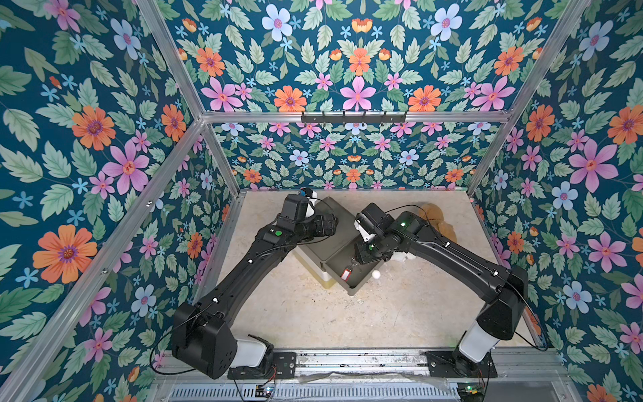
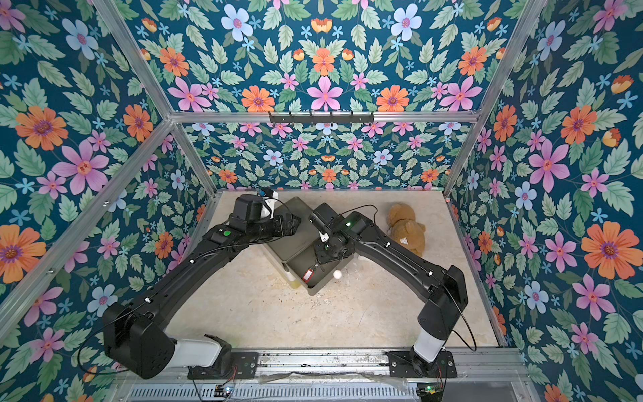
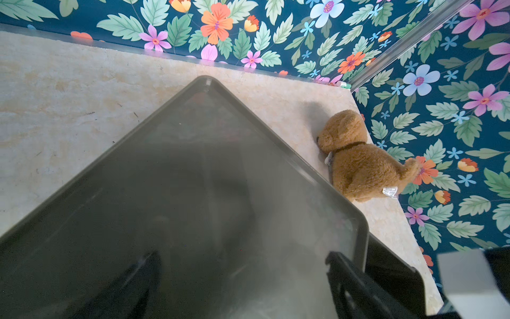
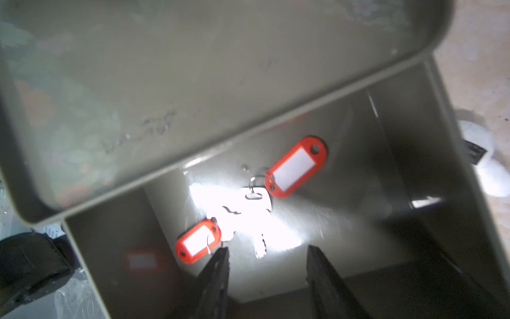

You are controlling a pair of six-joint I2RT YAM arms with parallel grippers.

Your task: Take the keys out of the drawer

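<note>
The olive-grey drawer (image 4: 361,223) is pulled out from under its lid-like top (image 4: 228,85). Inside lie silver keys (image 4: 255,199) with two red tags (image 4: 294,166), glaring in the light. My right gripper hangs over the drawer with its fingers apart and nothing between them; the keys and tags lie just beyond the fingertips in the right wrist view. My left gripper is over the top of the drawer unit, fingers apart, empty.
A brown plush dog (image 2: 408,234) lies at the back right. A small white ball (image 2: 337,274) and other white items (image 4: 486,170) sit beside the drawer. The front of the table is mostly clear.
</note>
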